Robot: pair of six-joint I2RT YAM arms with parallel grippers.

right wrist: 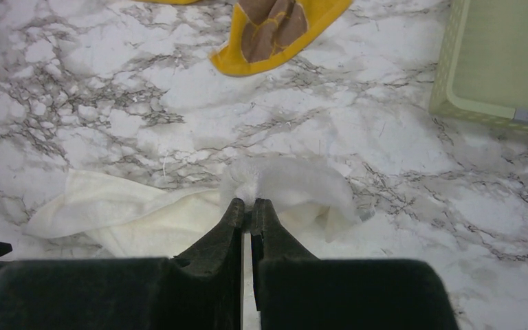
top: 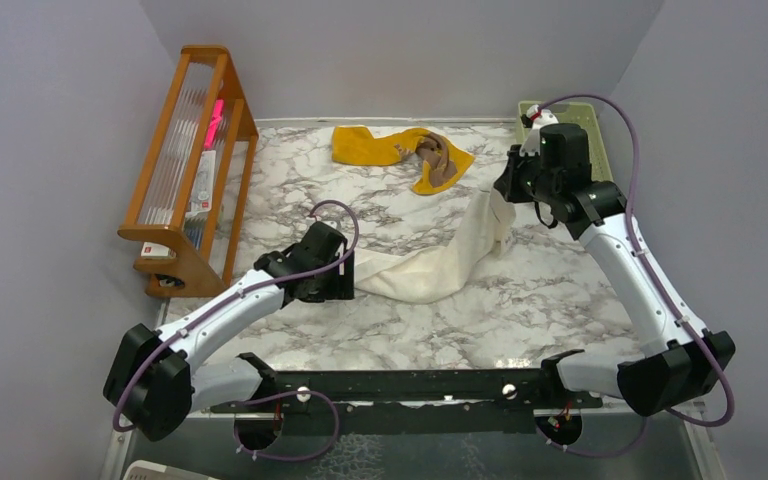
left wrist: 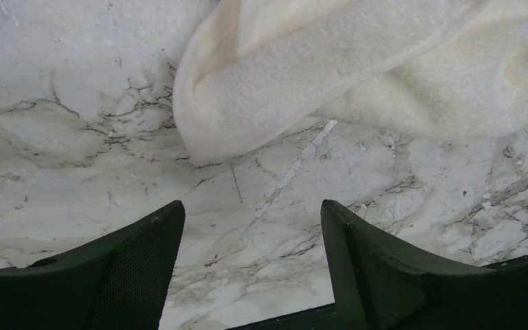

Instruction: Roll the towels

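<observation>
A cream towel (top: 428, 272) lies crumpled across the marble table, its right end drawn up off the surface. My right gripper is shut on that raised end, and the towel's cloth (right wrist: 285, 182) shows right at its fingertips. My left gripper stands open just beside the towel's left end, with bare marble between its fingers. From that wrist, a folded-over corner of the cream towel (left wrist: 247, 110) is visible just beyond the fingertips. At the back of the table, a yellow and brown towel (top: 368, 147) lies bent and partly bunched.
A wooden rack with clear panels (top: 228, 190) stands along the left side, close to the left arm. The green basket (top: 602, 165) sits at the back right, behind the right arm. Bare marble (top: 440, 335) stretches along the front.
</observation>
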